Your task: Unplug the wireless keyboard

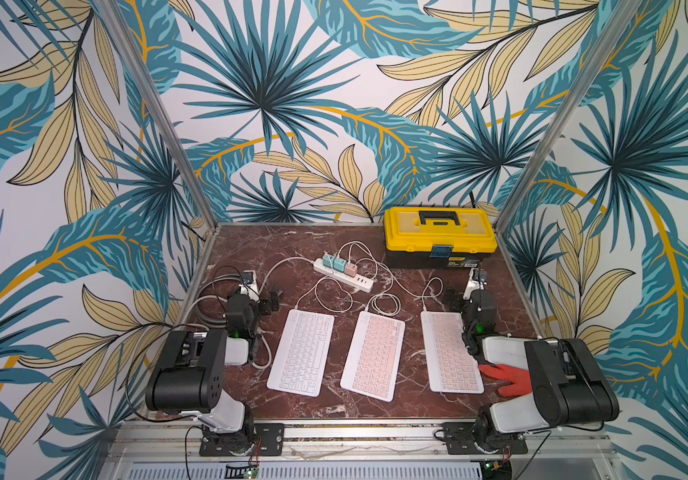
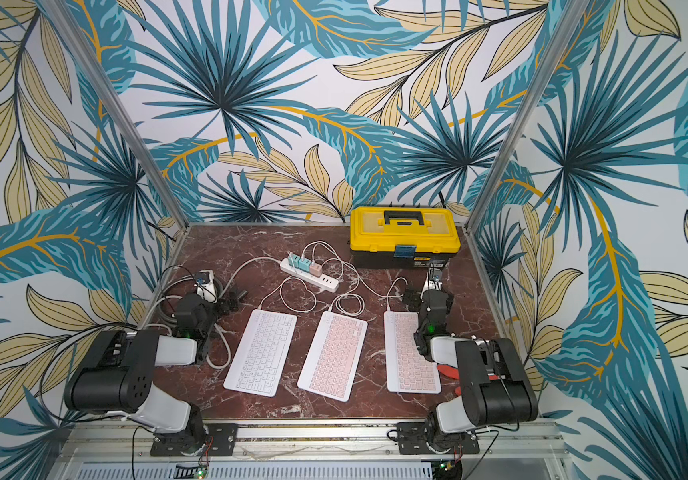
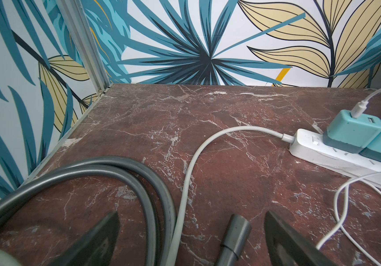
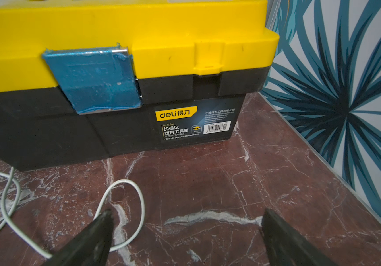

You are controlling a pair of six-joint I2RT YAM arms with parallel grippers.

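Three keyboards lie side by side at the front: white [image 1: 300, 352], pink-keyed in the middle [image 1: 372, 356] and pink-keyed at the right [image 1: 446, 352], each with a white cable at its back end. The cables run toward a white power strip [image 3: 304, 144] with teal adapters [image 3: 352, 130] and a pink one. My left gripper stands open left of the strip, above dark hoses and a white cord, holding nothing. My right gripper is open in front of the toolbox, behind the right keyboard, holding nothing.
The yellow-lidded toolbox [image 4: 190, 57] stands at the back right. Red gloves [image 1: 507, 376] lie beside the right keyboard, partly under the right arm. Coiled hoses [image 3: 110, 168] fill the left edge; the back left of the table is clear.
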